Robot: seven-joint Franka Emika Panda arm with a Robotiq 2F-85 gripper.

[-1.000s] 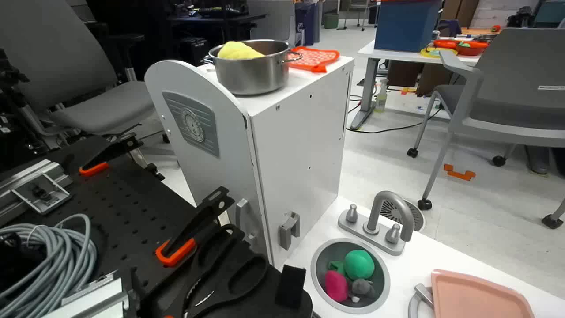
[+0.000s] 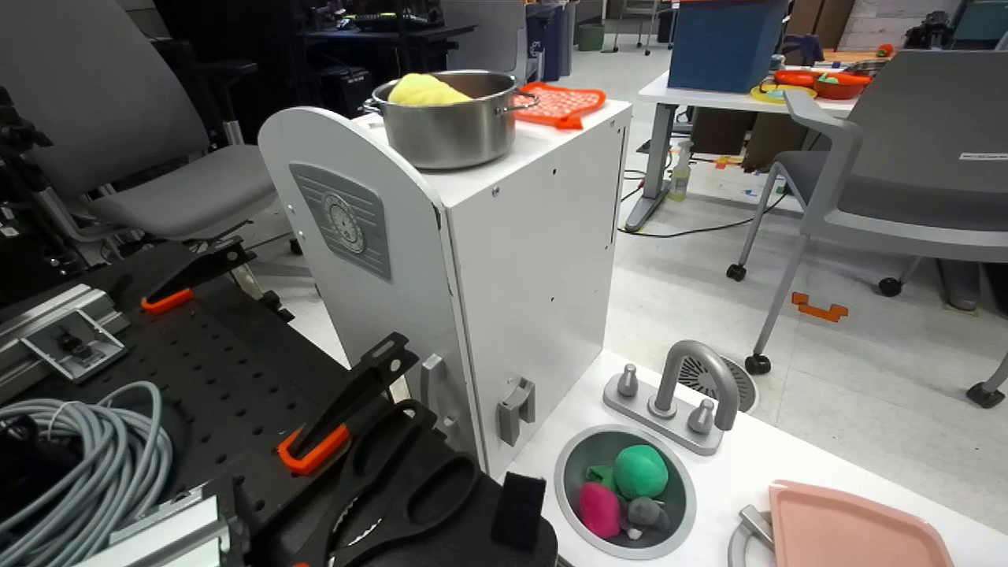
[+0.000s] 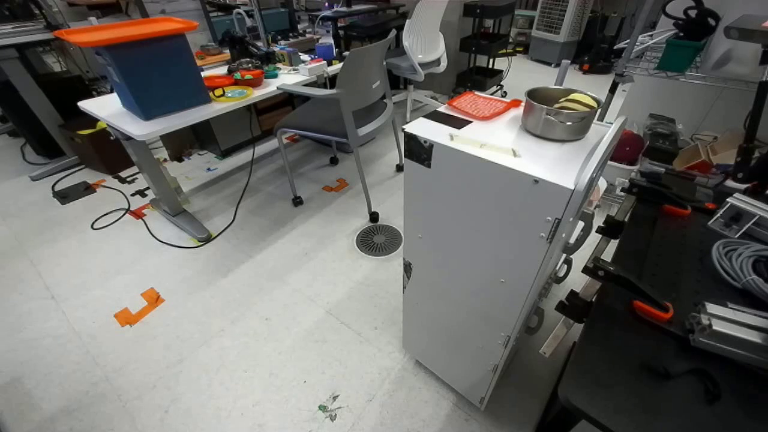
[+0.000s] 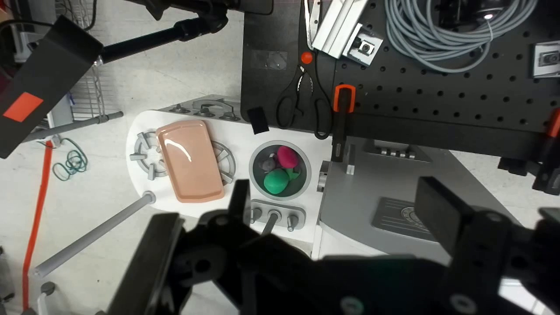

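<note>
In the wrist view my gripper stands open, its dark fingers wide apart and nothing between them. It hangs above the white toy kitchen, with the grey sink (image 4: 279,148) off to one side. Lying in that sink are a green round toy (image 2: 640,471), a pink one (image 2: 600,509) and a dark grey one (image 2: 647,514). A pink tray (image 4: 190,161) rests on the stove rings. On top of the white cabinet (image 2: 536,293) stands a steel pot (image 2: 449,132) with something yellow (image 2: 425,90) in it. Neither exterior view has the gripper in it.
A grey faucet (image 2: 699,378) rises beside the sink. Behind the pot lies a red perforated mat (image 3: 480,105). The black table (image 4: 446,97) alongside carries scissors (image 4: 304,97), orange-tipped clamps and a coiled grey cable (image 4: 462,44). The cabinet stands tall next to the sink.
</note>
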